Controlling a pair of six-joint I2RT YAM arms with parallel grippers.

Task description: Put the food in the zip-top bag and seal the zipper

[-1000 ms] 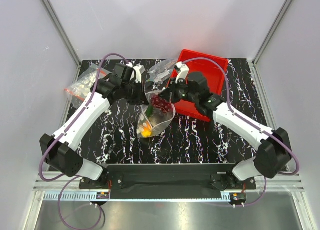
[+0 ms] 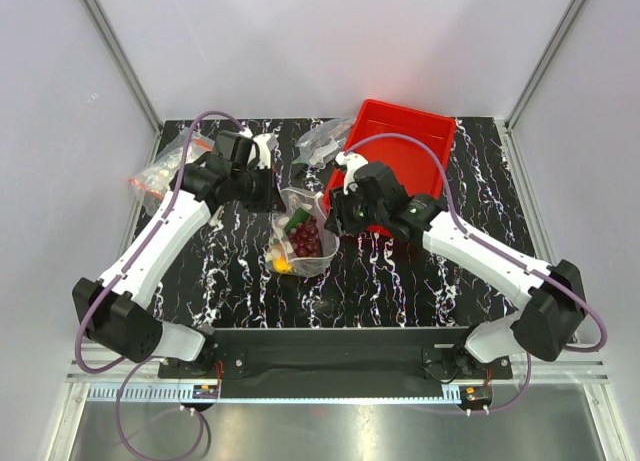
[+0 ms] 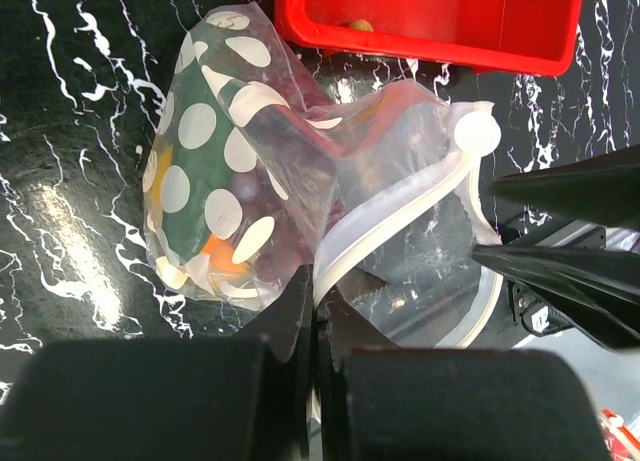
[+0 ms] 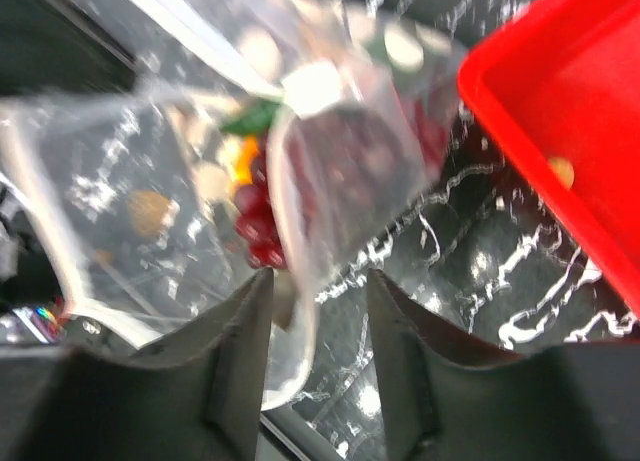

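Note:
A clear zip top bag with white dots (image 2: 322,265) lies mid-table with its mouth open toward the back. Inside are red grapes (image 2: 306,239), a green item (image 2: 297,221) and a yellow-orange one (image 2: 282,265). My left gripper is shut on the bag's white zipper rim (image 3: 400,203). On the opposite side of the mouth, my right gripper stands part open; in its wrist view the bag's near rim (image 4: 296,201) runs down between the fingers, and whether they touch it is unclear. No food shows between those fingers.
Behind the right arm is a red bin (image 2: 408,131) with a small brownish piece (image 3: 360,25) inside. Another filled bag (image 2: 160,171) lies at back left, and a clear bag (image 2: 325,141) at back centre. The front right table is bare.
The grapes, earlier at the mouth by the right gripper, now sit deeper in the bag. The right gripper has come down toward the front. Bag and left gripper have shifted slightly left.

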